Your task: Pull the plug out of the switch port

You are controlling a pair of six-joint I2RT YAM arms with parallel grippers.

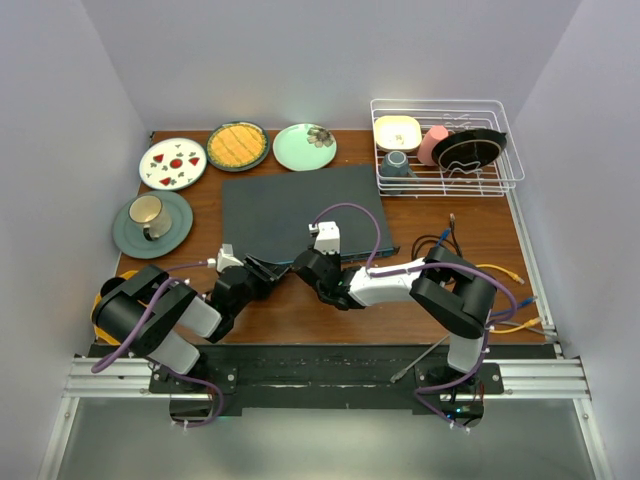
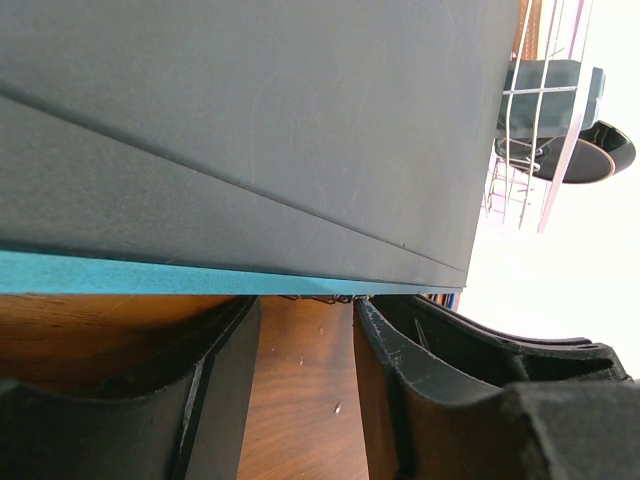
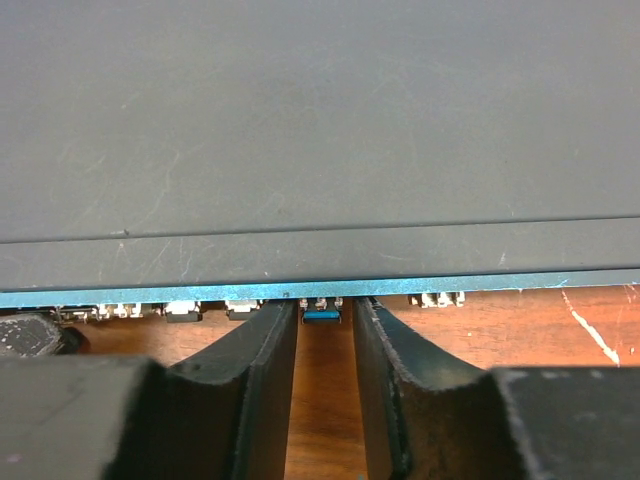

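Note:
The dark grey switch (image 1: pixel 290 200) lies on the wooden table with its blue-edged front toward me. In the right wrist view a small blue-tabbed plug (image 3: pixel 321 315) sits at a port under that edge, between the fingertips of my right gripper, which are part open around it; whether they touch it cannot be told. My left gripper is at the same front edge further left, fingers apart, with no object clearly between them; the ports there are mostly hidden by the switch's lip.
A dish rack (image 1: pixel 448 175) stands back right; plates (image 1: pixel 172 164) and a mug (image 1: pixel 147 210) are at the left and back. Loose cables (image 1: pixel 505 270) lie on the right of the table.

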